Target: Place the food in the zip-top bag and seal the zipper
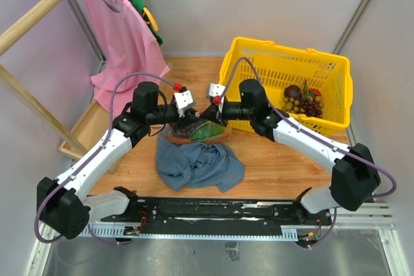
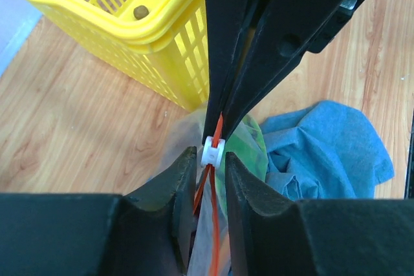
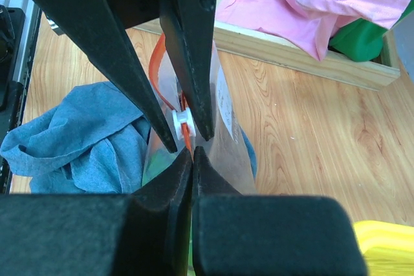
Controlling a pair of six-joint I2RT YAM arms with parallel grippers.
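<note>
The clear zip top bag (image 3: 226,121) stands with its orange zipper strip (image 2: 215,218) uppermost. Food, with green and brown parts, shows low in the bag (image 1: 207,132) in the top view. A white slider (image 2: 212,152) sits on the strip. My left gripper is part open, one finger on each side of the slider; whether both touch it is unclear. Right beside it, my right gripper is shut with the strip's end between its fingertips. Both grippers meet over the bag in the top view, where the arms hide the slider.
A yellow basket (image 1: 346,88) holding toy fruit stands behind and right of the bag. Crumpled blue cloth (image 1: 197,166) lies in front. A pink shirt (image 1: 123,43) hangs from a wooden rack at the left. Bare table shows at front right.
</note>
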